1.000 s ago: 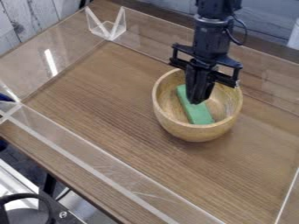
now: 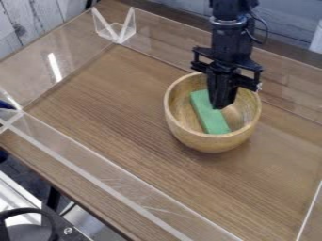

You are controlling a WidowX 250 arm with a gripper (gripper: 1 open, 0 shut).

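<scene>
A round wooden bowl (image 2: 212, 140) sits on the right half of the wooden table, with a green block (image 2: 208, 114) lying inside it. My black gripper (image 2: 219, 99) hangs from above with its fingertips over the bowl, just above and right of the green block. It appears shut; whether it touches the block cannot be told, and nothing shows clearly between its fingers.
The wooden table (image 2: 101, 122) is bare to the left and in front. A small clear plastic V-shaped stand is at the back left. Dark cables lie at the bottom left corner.
The arm has shifted slightly and looks more upright over the bowl. The bowl and green block are in about the same place.
</scene>
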